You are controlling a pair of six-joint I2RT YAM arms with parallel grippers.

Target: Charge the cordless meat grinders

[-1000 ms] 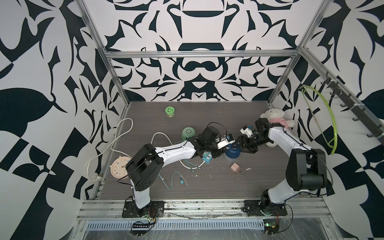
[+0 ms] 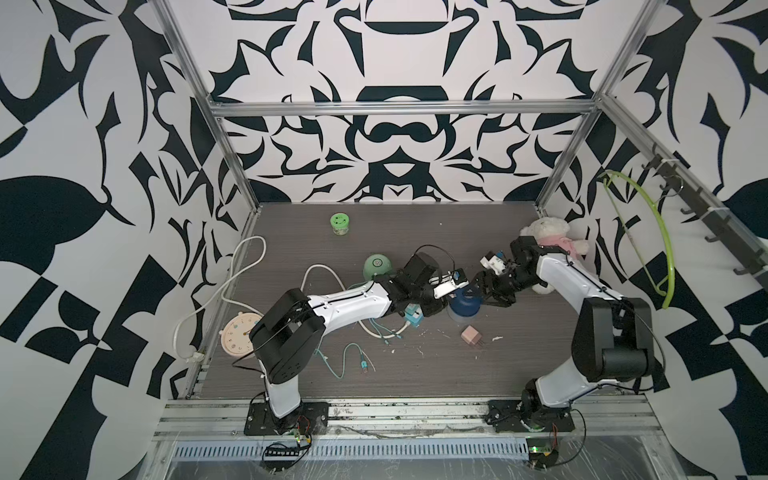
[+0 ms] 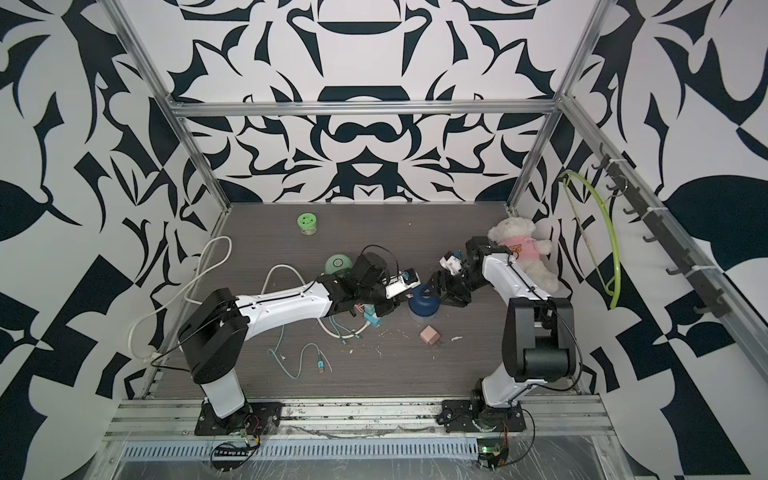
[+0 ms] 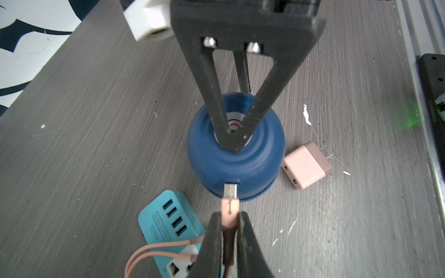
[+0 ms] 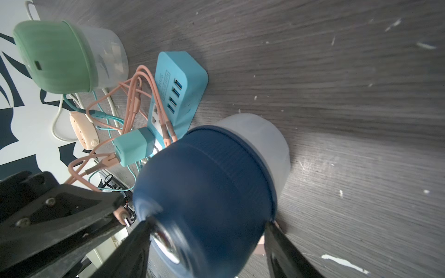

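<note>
A blue-topped meat grinder [image 4: 204,143] with a clear base [image 5: 266,139] stands upright on the table. My right gripper is shut on its domed top; one black finger [image 4: 234,136] shows across the dome in the left wrist view. My left gripper is shut on a pink cable plug [image 4: 230,208]. In the left wrist view the plug's metal tip overlaps the small port on the grinder's side. The tip also shows bare in the right wrist view, with a narrow gap to the grinder. A green-topped grinder [image 5: 55,58] stands farther left.
Beside the blue grinder lies a pink charger cube [image 4: 306,167]. The blue power strip [image 4: 160,220], with pink cables [image 5: 155,83] on it, is under my left arm. A plush bear [image 3: 520,240] sits at the back right. The rear table is mostly clear.
My left arm has shifted very slightly over the last second, its gripper staying by the blue grinder. The right arm and grinder show no visible movement.
</note>
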